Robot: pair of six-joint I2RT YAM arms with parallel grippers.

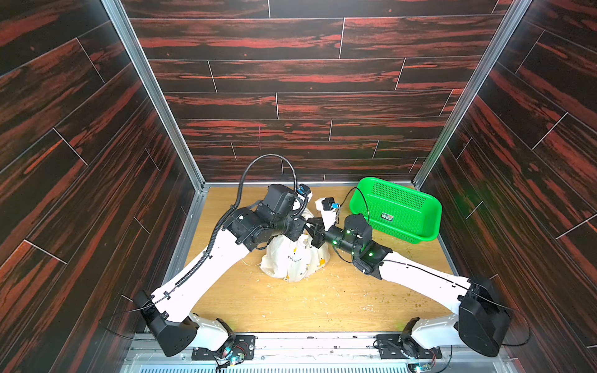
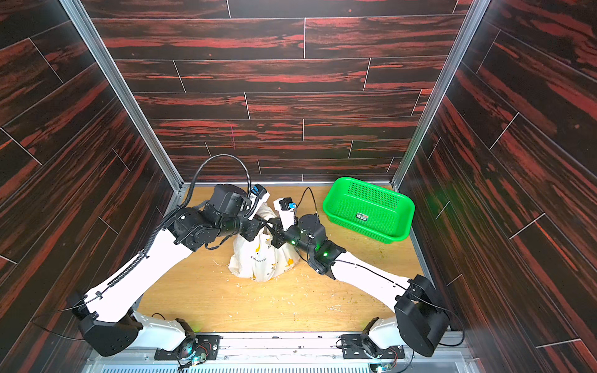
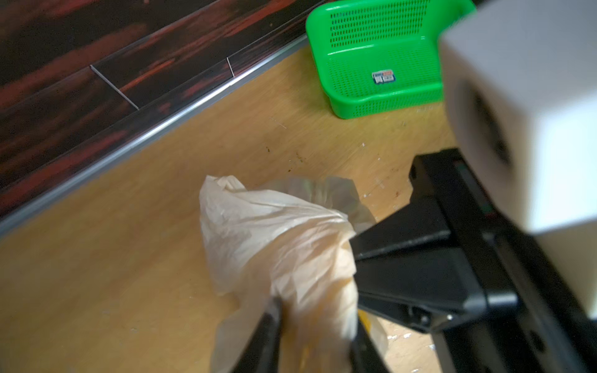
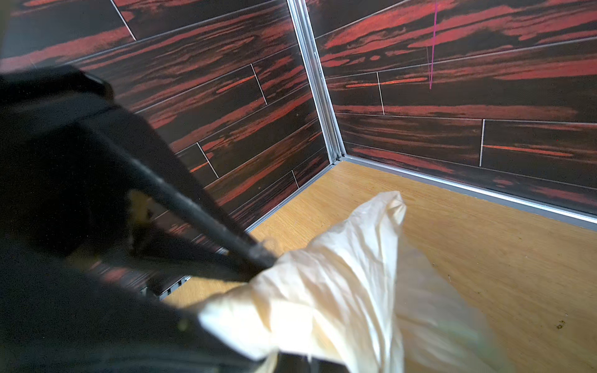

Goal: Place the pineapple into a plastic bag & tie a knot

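A crumpled cream plastic bag [image 1: 292, 261] with small printed figures stands mid-table; the pineapple is not visible. In the left wrist view its gathered top [image 3: 273, 236] lies between the blurred fingertips of my left gripper, which stands part open around it. My right gripper [image 1: 314, 227] reaches in from the right, its black fingers shut against the bag's neck, close to my left gripper. In the right wrist view the bag's twisted end [image 4: 335, 261] covers the fingertips, so what they pinch is hard to tell.
A green perforated basket [image 1: 423, 211] sits empty at the back right. The table [image 1: 224, 298] is clear at front and sides, apart from small crumbs. Dark red-streaked walls enclose the space closely.
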